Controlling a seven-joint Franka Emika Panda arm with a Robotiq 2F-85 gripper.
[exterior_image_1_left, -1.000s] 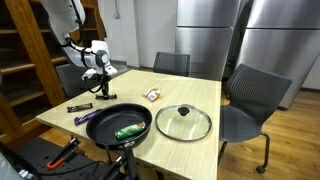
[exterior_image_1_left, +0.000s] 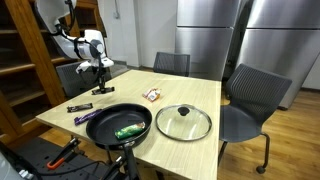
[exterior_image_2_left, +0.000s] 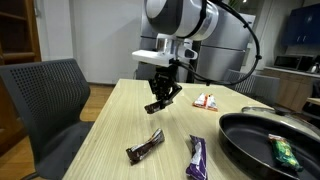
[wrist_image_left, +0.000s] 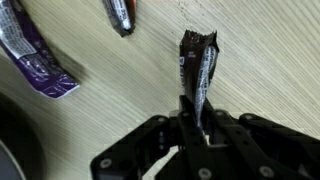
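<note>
A dark, shiny wrapped bar (wrist_image_left: 199, 62) reaches out from between the fingers of my gripper, which is shut on its near end. From the side, this dark bar (exterior_image_2_left: 162, 103) hangs tilted below the gripper (exterior_image_2_left: 171, 89), seemingly just above the wooden table. In the first exterior view the gripper (exterior_image_1_left: 102, 83) is at the far left of the table, the held bar (exterior_image_1_left: 104, 90) small beneath it. A second dark bar (exterior_image_2_left: 146, 147) and a purple-wrapped bar (exterior_image_2_left: 198, 158) lie on the table nearby.
A black pan (exterior_image_1_left: 118, 127) holding a green packet (exterior_image_1_left: 130, 131) stands near the front. To its right is a glass lid (exterior_image_1_left: 183, 122). An orange-and-white packet (exterior_image_1_left: 152, 95) lies farther back. Mid-table is mostly bare; chairs (exterior_image_1_left: 248, 105) surround it.
The gripper has risen a little and shifted left in the first exterior view, and the bar in it has come up with it. The pan, lid and other bars have stayed put.
</note>
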